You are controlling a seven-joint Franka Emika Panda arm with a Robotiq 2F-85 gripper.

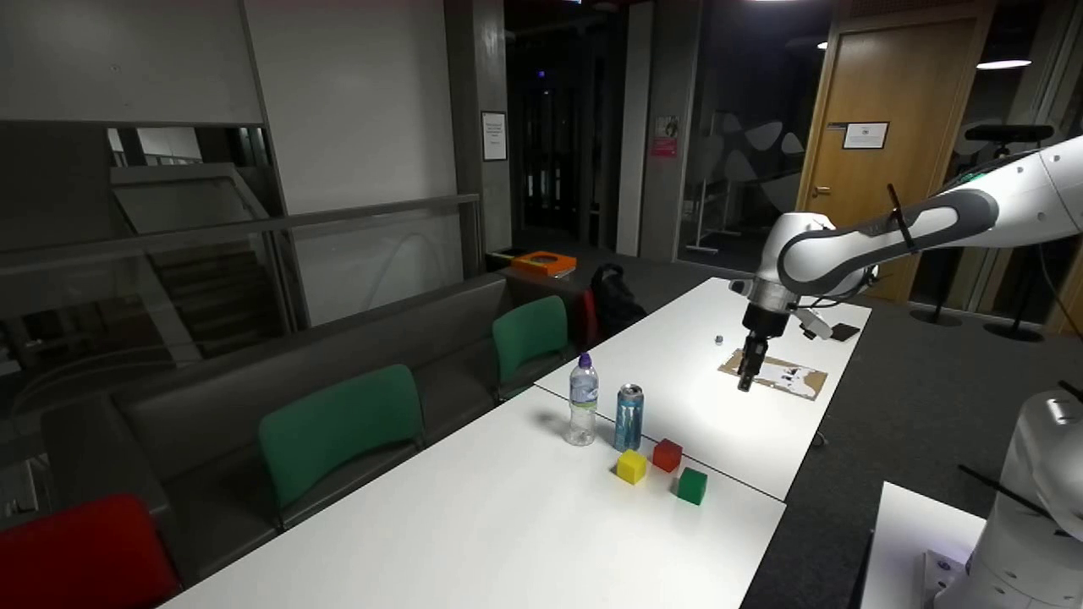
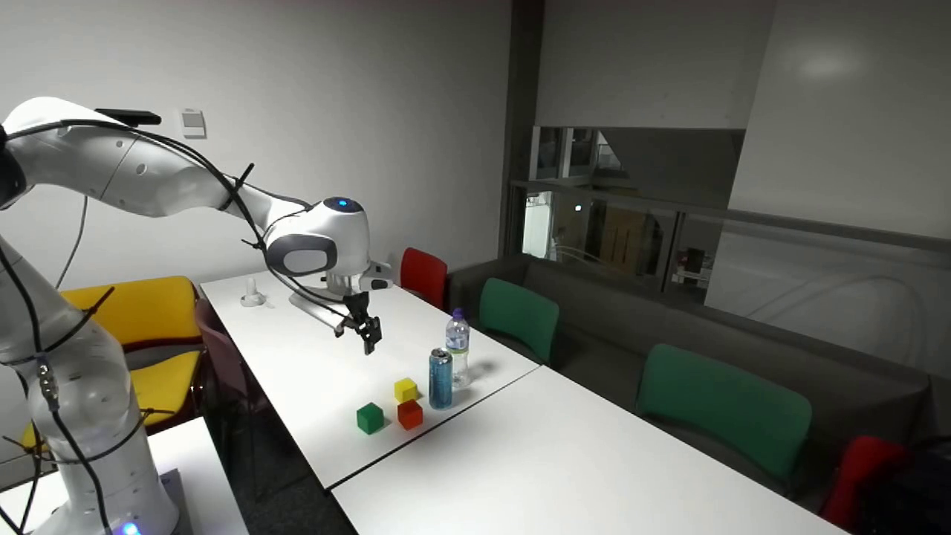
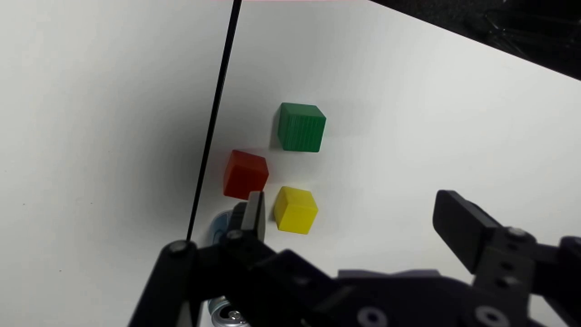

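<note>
Three cubes lie apart on the white table: green [image 3: 302,131], red [image 3: 246,175] and yellow [image 3: 295,211]. Beside them a blue can [image 1: 629,418] stands upright, and next to that a clear bottle [image 1: 583,402] with a purple cap. My gripper is open, its fingers wide apart with nothing held. In the second exterior view the gripper [image 2: 365,334] hangs above the table, away from the cubes. In the wrist view the left finger covers much of the can [image 3: 220,226]; the bottle cannot be made out there.
A black seam [image 3: 215,114] between two tables runs close by the red cube. A cardboard piece [image 1: 777,374] lies on the far table in the first exterior view. Much of the near table [image 1: 457,538] is bare. Green chairs [image 1: 340,431] line one side.
</note>
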